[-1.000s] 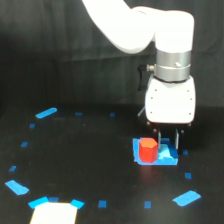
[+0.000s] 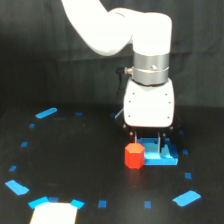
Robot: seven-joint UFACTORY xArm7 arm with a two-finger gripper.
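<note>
A red six-sided block (image 2: 135, 155) is at the left edge of the blue square tray (image 2: 170, 157), overlapping that edge from this view. Whether it rests on the rim or stands just outside cannot be told. My gripper (image 2: 148, 141) points down over the tray, behind the block. Its dark fingers stand apart on either side, with blue tray showing between them and nothing visibly held. The fingertips are dim against the black background, and the block covers part of the tray's left side.
Blue tape strips lie on the black table, among them one at the far left (image 2: 46, 113), one at the near left (image 2: 16, 187) and one at the right (image 2: 186, 198). A pale object (image 2: 54, 213) sits at the bottom left edge. The table's left half is largely clear.
The arm and gripper have shifted left. The red block, earlier inside the tray's outline, now sits farther left and slightly nearer the camera, at the tray's left edge.
</note>
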